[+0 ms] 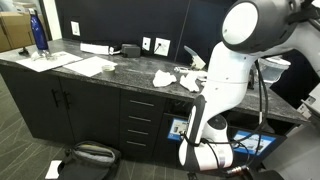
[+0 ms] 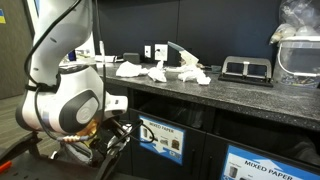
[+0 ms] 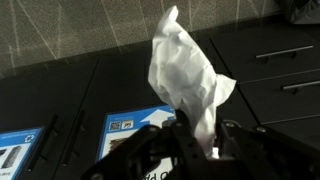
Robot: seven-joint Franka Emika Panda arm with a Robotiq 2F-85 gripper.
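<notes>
A crumpled white piece of paper or tissue [image 3: 184, 68] rises in front of my gripper in the wrist view. Its lower end reaches down to the dark fingers and covers part of them, so whether they pinch it does not show. In both exterior views the arm's white hand [image 2: 70, 102] hangs low in front of the cabinets, below counter height. The paper cannot be made out there. More crumpled white papers [image 2: 158, 73] lie on the dark countertop [image 2: 230, 92].
Blue-and-white "MIXED PAPER" signs [image 2: 161, 139] mark the cabinet fronts beside the hand. Below the counter, an open dark bag [image 1: 90, 162] rests on the floor. A metal hole punch [image 2: 246, 69] and a clear bin [image 2: 300, 60] stand on the counter.
</notes>
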